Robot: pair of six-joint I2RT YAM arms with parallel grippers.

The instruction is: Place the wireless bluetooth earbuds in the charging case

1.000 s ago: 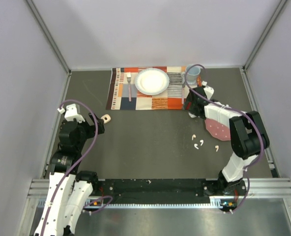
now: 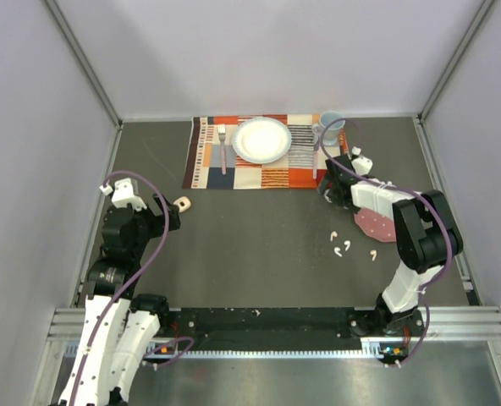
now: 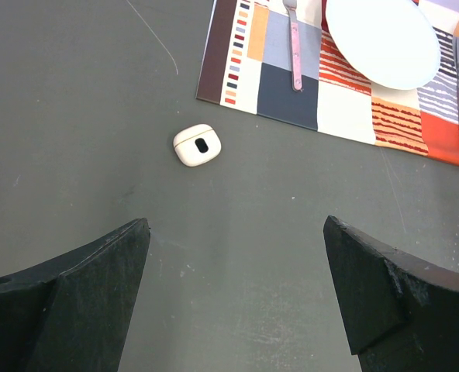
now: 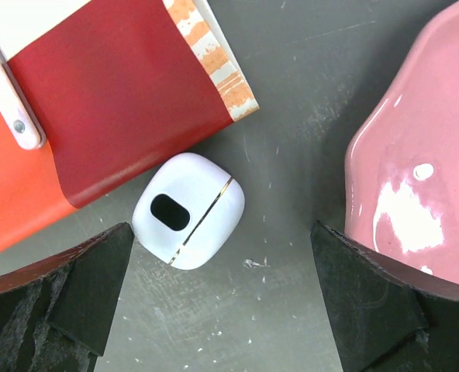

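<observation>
A closed white earbud case (image 4: 206, 225) with a dark oval mark lies between the parted fingers of my right gripper. It is close to the left finger (image 4: 90, 283), whose tip overlaps its edge; whether they touch I cannot tell. In the top view this arm covers most of that spot. A cream case (image 3: 197, 147), also closed, rests on the table ahead of my left gripper, which is open and empty. Several small loose earbuds, some white (image 2: 338, 251) and some cream (image 2: 333, 237), lie on the table in front of the right arm.
A pink spotted dish (image 4: 427, 170) stands close to the right gripper's right finger. Behind are a patterned placemat (image 2: 276, 178) with a plate (image 2: 261, 139), a fork (image 2: 222, 148) and a knife (image 2: 315, 161), plus a mug (image 2: 331, 127). The table's middle is clear.
The right gripper has shifted slightly around the white case, most recently a little to the right and toward the front. My left arm and the loose earbuds have stayed put.
</observation>
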